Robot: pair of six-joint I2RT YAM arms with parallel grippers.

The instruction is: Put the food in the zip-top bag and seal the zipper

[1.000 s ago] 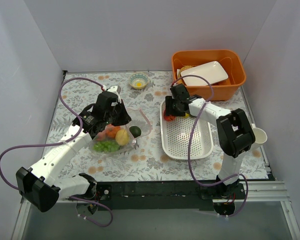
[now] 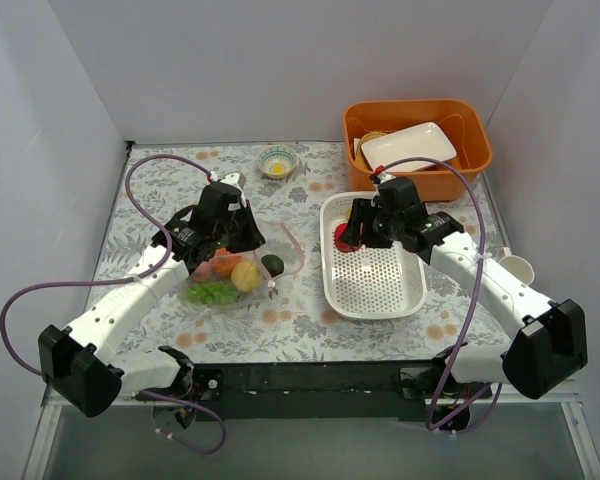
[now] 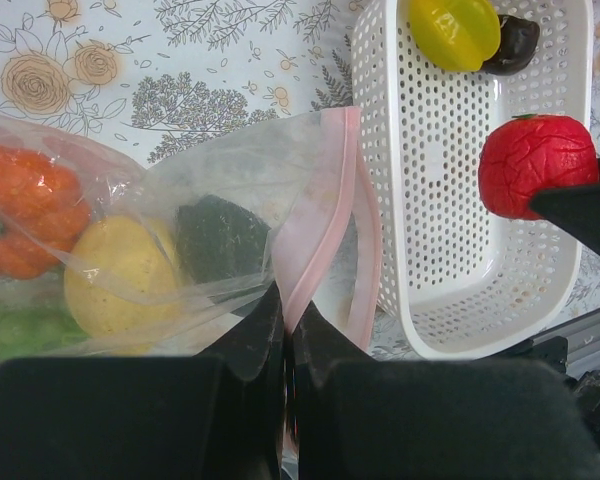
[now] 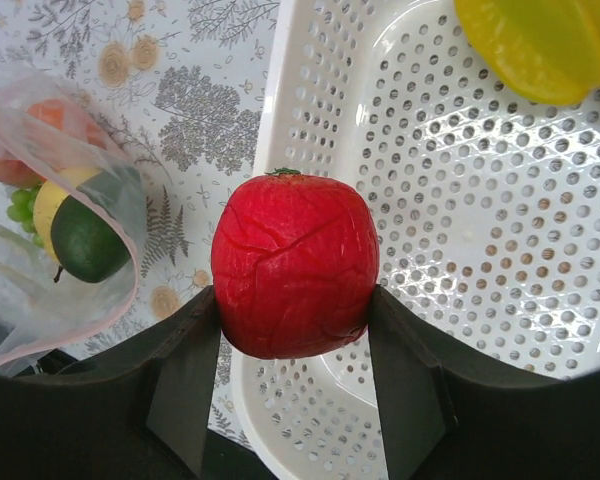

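Note:
The clear zip bag [image 3: 325, 190] has a pink zipper rim, and its mouth gapes toward the basket. Inside it are an orange pepper [image 3: 30, 212], a yellow round food [image 3: 125, 270], a dark green avocado [image 4: 88, 240] and green grapes [image 2: 212, 292]. My left gripper is shut on the bag's pink rim. Over the white basket [image 4: 270, 130], my right gripper grips a red tomato-like food [image 4: 295, 265] between its fingertips. A yellow pepper [image 3: 455, 32] and a dark item [image 3: 512, 45] lie in the basket's far end.
An orange bin [image 2: 420, 112] holding a white tray [image 2: 408, 146] stands at the back right. A small patterned bowl [image 2: 277, 162] sits at the back, and a white mug [image 2: 517, 266] at the right edge. Patterned table lies bare in front of the bag.
My right gripper has come up from the basket's back-left part with the red food, shifting slightly right and forward. The left arm has hardly moved at the bag.

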